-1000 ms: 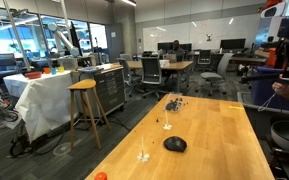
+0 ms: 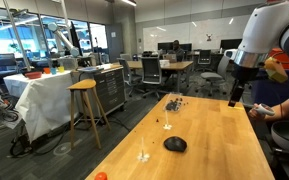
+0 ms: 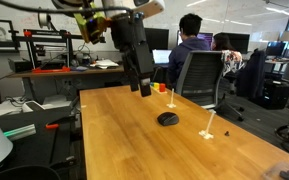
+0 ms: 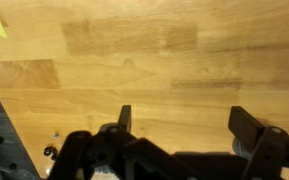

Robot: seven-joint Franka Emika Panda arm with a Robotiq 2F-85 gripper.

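Observation:
My gripper is open above bare wood in the wrist view, its dark fingers wide apart and nothing between them. In exterior view 1 the gripper (image 2: 244,103) hangs at the right over the table. A black rounded object (image 2: 175,144) rests on the wooden table (image 2: 219,150), to the left of the gripper and apart from it. The same black object (image 3: 167,118) shows in exterior view 2, a short way beyond the gripper (image 3: 137,88).
Two white upright pegs, one nearer (image 2: 142,150) and one farther (image 2: 167,122), stand on the table. A red round thing (image 2: 101,176) sits at the near edge, and small dark pieces (image 2: 176,103) are scattered at the far end. The table's right side is clear.
The arm has come in from the right edge of exterior view 1, moving left over the table. The black object, the pegs and the scattered pieces have stayed where they were.

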